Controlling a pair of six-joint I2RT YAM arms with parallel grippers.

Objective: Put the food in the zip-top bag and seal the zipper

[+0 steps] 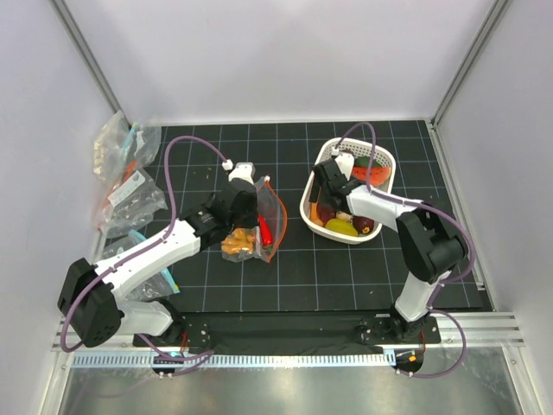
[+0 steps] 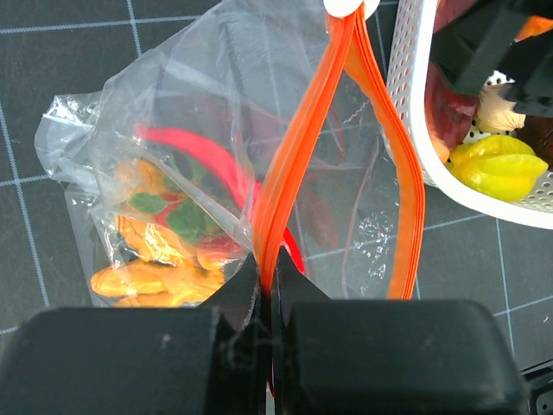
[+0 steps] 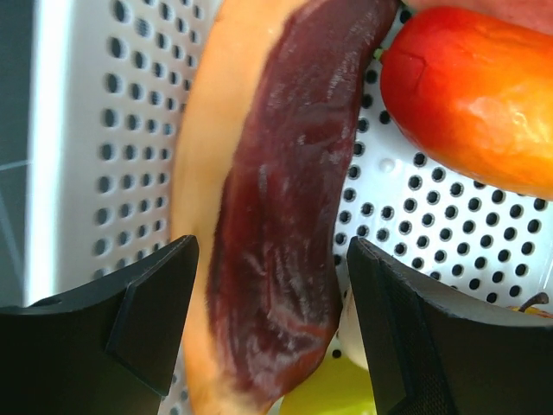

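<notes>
My left gripper is shut on the orange zipper edge (image 2: 298,147) of a clear bag (image 2: 199,95). Inside lie a red chili (image 2: 207,160), orange pieces (image 2: 155,277) and green bits. In the white perforated basket (image 3: 73,164), my right gripper is open over a long dark-red piece with an orange edge (image 3: 276,207). A red-orange vegetable (image 3: 458,95) and a yellow starfruit (image 2: 497,169) also lie in the basket.
Several clear bags (image 1: 130,203) are piled along the left edge of the dark tiled mat. Bare tiles show behind and in front of the open bag and basket.
</notes>
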